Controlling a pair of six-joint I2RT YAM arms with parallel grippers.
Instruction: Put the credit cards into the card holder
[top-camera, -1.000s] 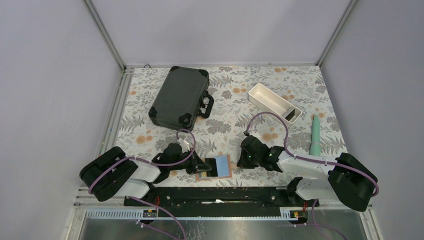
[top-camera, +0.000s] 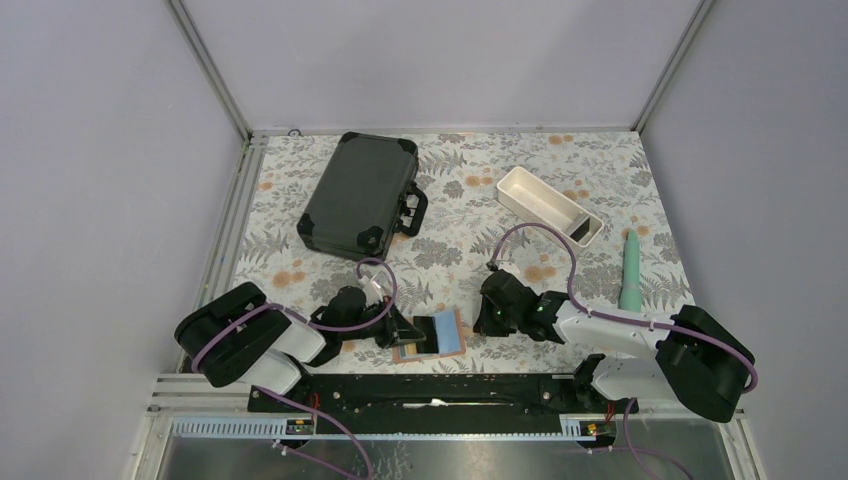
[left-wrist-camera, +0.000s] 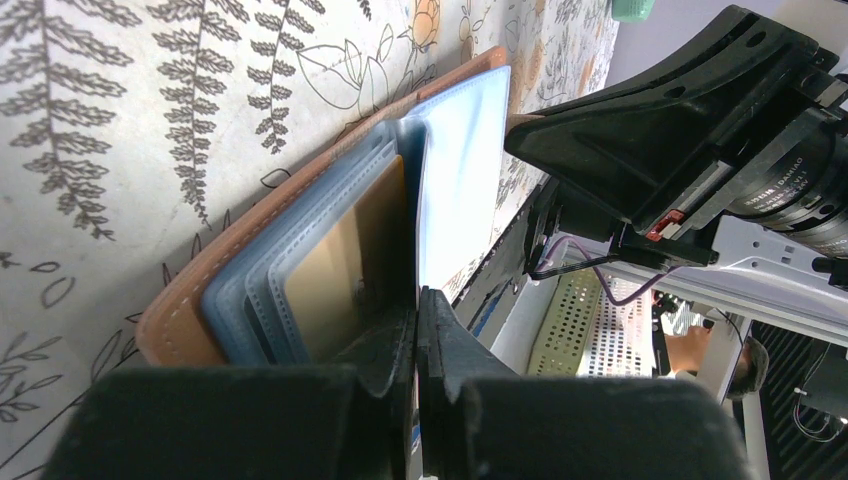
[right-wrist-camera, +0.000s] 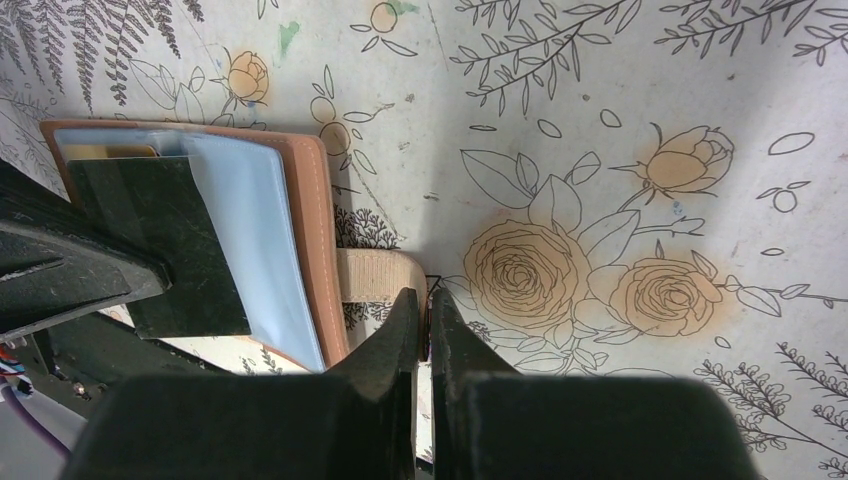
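The open card holder (top-camera: 461, 332), tan outside with light blue pockets, lies on the table between the two grippers. My left gripper is shut on a thin black card, seen nearly edge-on in the left wrist view. This card stands over the holder's inside; whether its lower edge sits in a pocket cannot be told. A gold card (left-wrist-camera: 330, 265) rests in the left-hand pocket. My right gripper is shut on the holder's tan strap (right-wrist-camera: 378, 275) at the right edge.
At the back right stands a white box (top-camera: 530, 192) with a dark card (top-camera: 578, 226) at its near end. A dark case (top-camera: 358, 195) lies at the back left, and a green tapered object (top-camera: 631, 270) at the far right. Mid-table is clear.
The left arm has shifted slightly to the right, and the black card has moved a little the same way over the holder. My right gripper looks still, but the holder has turned slightly.
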